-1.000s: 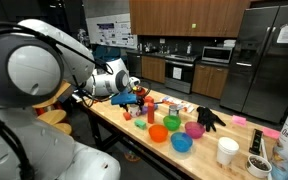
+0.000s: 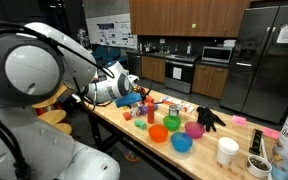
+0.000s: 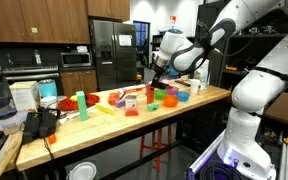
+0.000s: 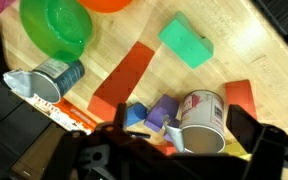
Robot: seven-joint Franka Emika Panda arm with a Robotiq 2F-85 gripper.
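My gripper points down over the table, its two dark fingers (image 4: 246, 130) wide apart. Below the gap is a printed white open can (image 4: 204, 104), and nothing appears gripped. A purple block (image 4: 162, 111) and a small blue block (image 4: 136, 113) lie left of the can. An orange-red block (image 4: 241, 97) is partly behind the right finger. Farther up the wrist view are a longer red-orange block (image 4: 124, 80) and a green block (image 4: 187, 40). In exterior view 1 the arm's white wrist section (image 2: 108, 90) hangs over the table's far end.
A green bowl (image 4: 59, 25) and a metallic cup (image 4: 49, 80) are at the wrist view's left. Blue (image 2: 181, 143) and pink (image 2: 194, 130) bowls sit mid-table, with a black glove-like item (image 2: 210, 119) beyond. A white cup (image 2: 226, 150) stands nearer the right end.
The arm's white wrist section has shifted and tilted slightly at the table's far end. The bowls and cup on the table look unmoved.
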